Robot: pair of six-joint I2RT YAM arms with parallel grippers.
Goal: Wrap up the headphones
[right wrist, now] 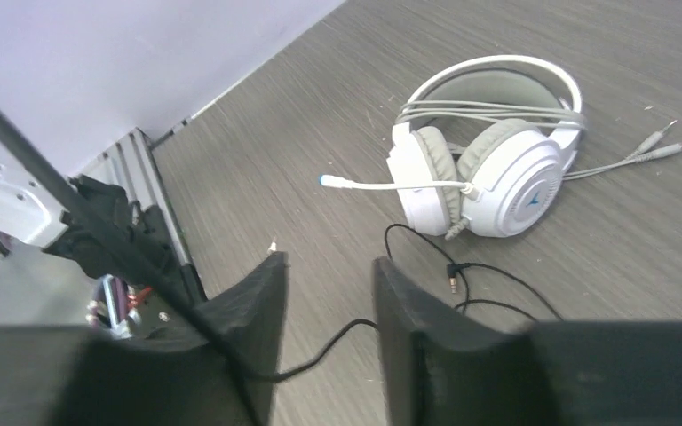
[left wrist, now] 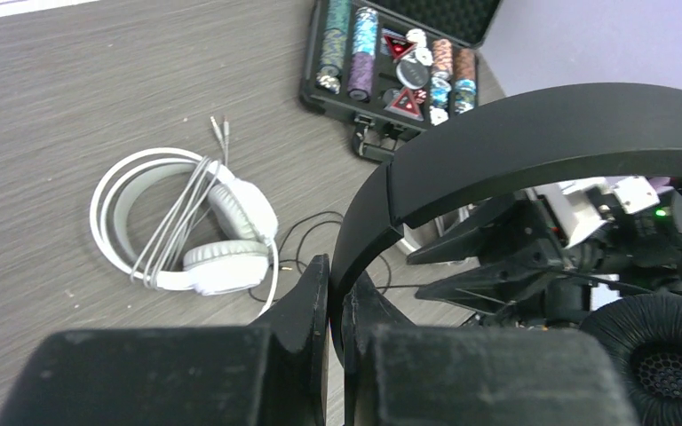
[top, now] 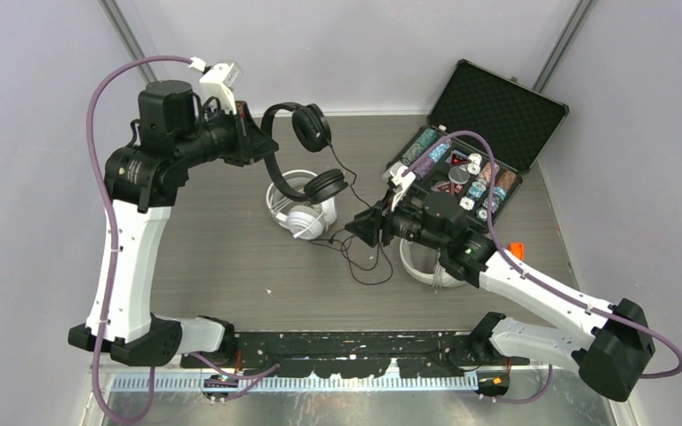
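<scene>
The black headphones' headband (top: 277, 175) is gripped by my left gripper (top: 265, 148), which is shut on it and holds the pair above the table. In the left wrist view the band (left wrist: 533, 133) arches away rightward from the fingertips, and one ear cup (left wrist: 666, 364) shows at lower right. A thin black cable (top: 348, 169) runs from the ear cups toward my right gripper (top: 361, 232). Seen from the right wrist, that gripper has its fingers apart, with the black cable (right wrist: 333, 342) passing between them. More cable (top: 371, 281) lies looped on the table.
White headphones (right wrist: 506, 182) with their own cord wound around them lie beneath the black pair. Another white pair (top: 422, 266) is partly hidden under my right arm. An open chip case (top: 497, 115) stands at the back right. The front left table is bare.
</scene>
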